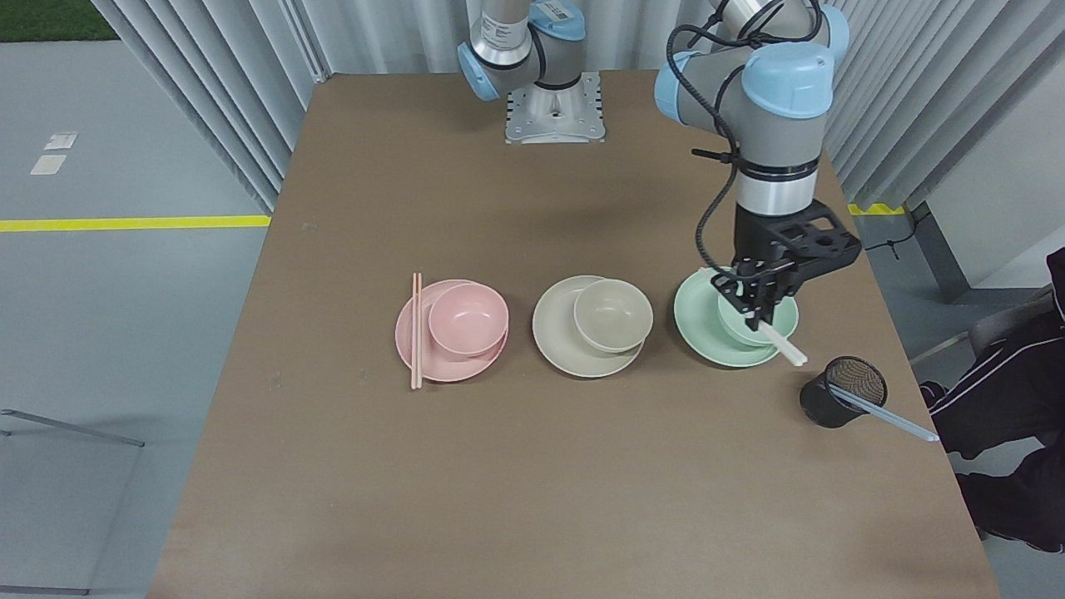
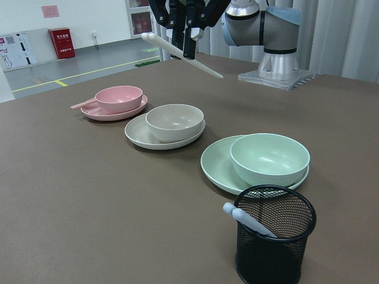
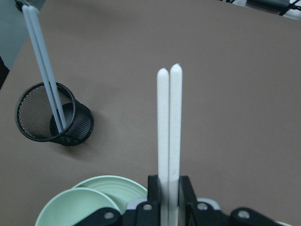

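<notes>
My gripper [image 1: 759, 311] is shut on a pair of white chopsticks [image 3: 175, 117], held raised over the mint bowl [image 2: 269, 160] and mint plate [image 1: 699, 319]. The black mesh holder [image 1: 830, 399] stands at the right, with pale blue chopsticks [image 3: 47, 70] leaning in it. In the middle, a cream bowl [image 1: 611, 314] sits on a cream plate [image 1: 559, 349]. To the left, a pink bowl [image 1: 467, 318] sits on a pink plate [image 1: 449, 371], with pink chopsticks [image 1: 417, 329] along its left side.
The near part of the table [image 1: 549, 499] is clear. My own arm [image 1: 544, 50] stands at the back edge. A dark-clothed person sits beyond the right edge.
</notes>
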